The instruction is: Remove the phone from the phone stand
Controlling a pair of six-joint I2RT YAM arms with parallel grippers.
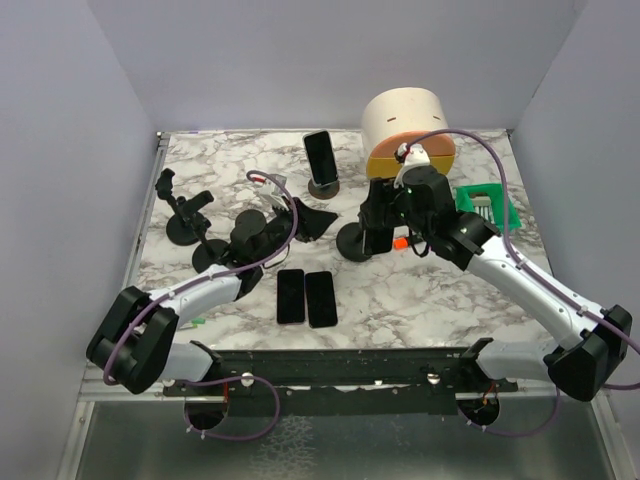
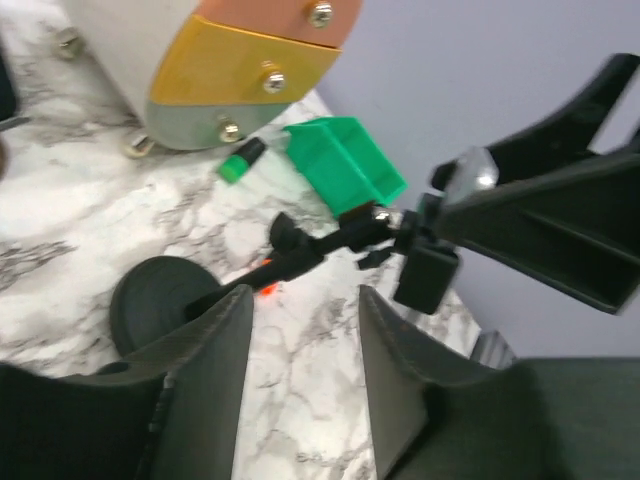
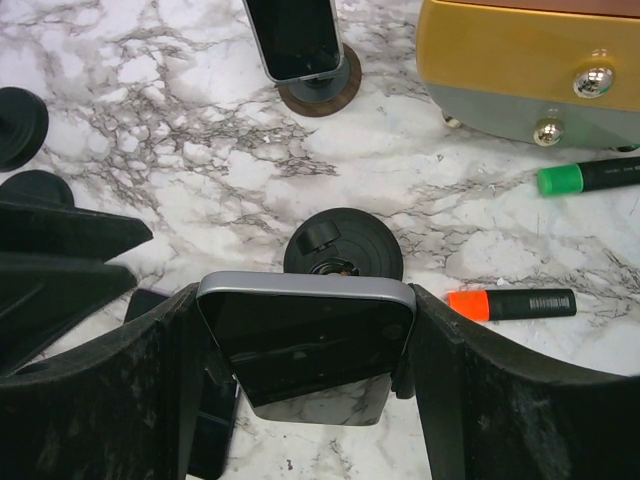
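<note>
My right gripper [image 1: 375, 205] is shut on a phone [image 3: 305, 340] with a silver edge, held above and just right of the middle stand's round black base [image 3: 350, 235]; in the top view the phone hangs beside that base [image 1: 349, 240]. My left gripper [image 1: 318, 220] stands left of that stand, apart from the phone; in the left wrist view its dark fingers fill the bottom edge, with a gap between them and nothing visible held. The stand's base [image 2: 155, 300] shows beyond them.
A phone on a stand [image 1: 320, 157] stands at the back, beside a cream-and-yellow cylinder [image 1: 400, 120]. A green tray [image 1: 505, 205] is at right, empty stands at left, two flat phones [image 1: 321, 299] in front, and markers [image 3: 510, 304] near the middle stand.
</note>
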